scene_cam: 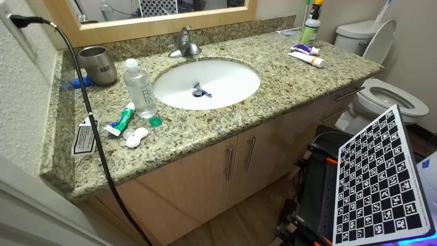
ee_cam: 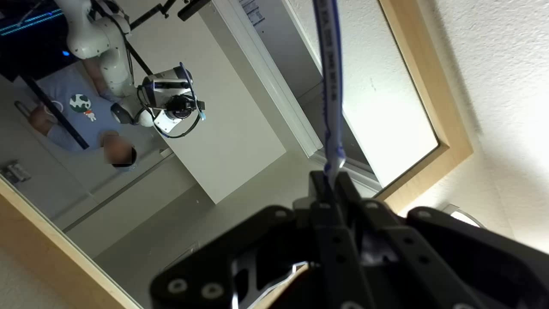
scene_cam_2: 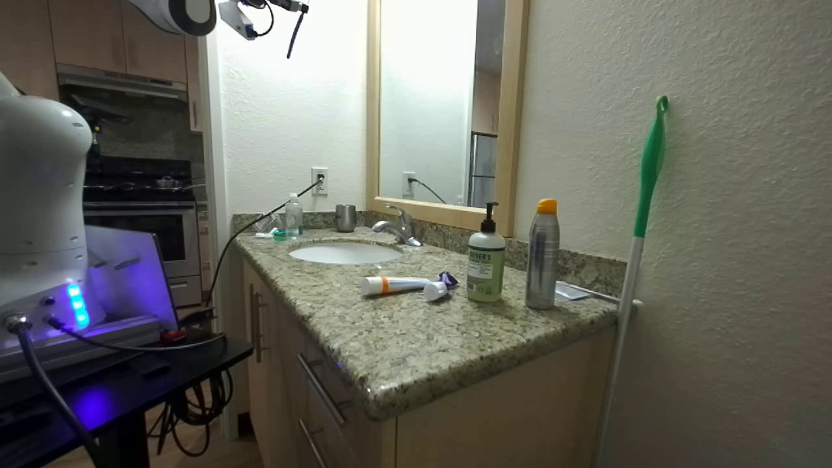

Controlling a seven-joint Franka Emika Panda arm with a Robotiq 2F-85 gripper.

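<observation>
In the wrist view my gripper is shut on a narrow white strip with blue edges (ee_cam: 332,82). Small print runs along the strip, which stands out past the fingertips; what it belongs to I cannot tell. High above the counter, the end of my arm (scene_cam_2: 179,12) shows only in part at the top of exterior view 2. A thin dark piece (scene_cam_2: 294,35) hangs there beside it. Exterior view 1 does not show the gripper.
Left of the sink (scene_cam: 241,84) stand a steel cup (scene_cam: 97,67), a clear bottle (scene_cam: 138,92), a green tube (scene_cam: 125,119) and a white lens case (scene_cam: 137,137). A white tube (scene_cam_2: 402,285) and pump bottle (scene_cam_2: 485,269) occupy the far end. The mirror frame (ee_cam: 437,103) is near.
</observation>
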